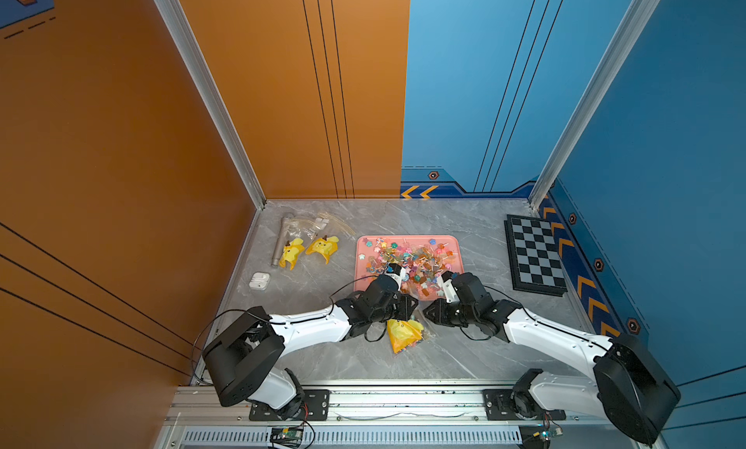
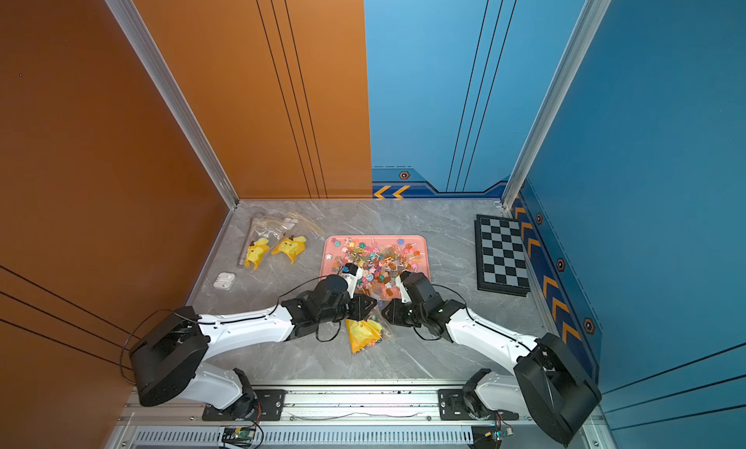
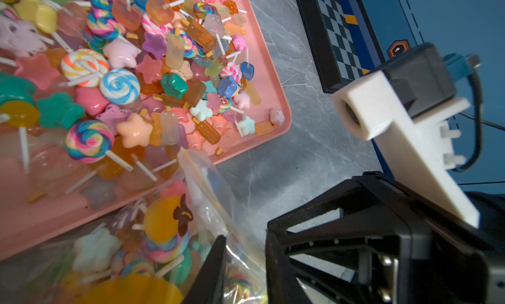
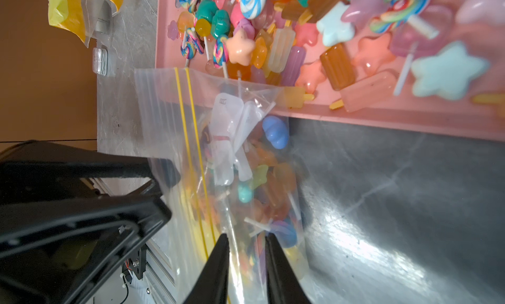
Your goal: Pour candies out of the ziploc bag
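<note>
The clear ziploc bag (image 1: pixel 403 335) with a yellow print lies at the table's front middle, between both grippers. Candies show through its plastic (image 4: pixel 273 183), and two yellow zip lines run along its upper part. My left gripper stands partly open, the bag's clear edge (image 3: pixel 207 191) showing between its fingers. On the bag's other side, my right gripper is open, with plastic visible in the gap. Whether either pad touches the bag is unclear. Just behind sits the pink tray (image 1: pixel 459 251), holding many candies (image 3: pixel 88 67).
Two yellow character bags (image 1: pixel 321 248) and clear plastic packaging lie at the back left, with a small white case (image 1: pixel 259 280) nearer. A chessboard (image 1: pixel 536 254) rests at the far right. Bare table lies between it and the tray.
</note>
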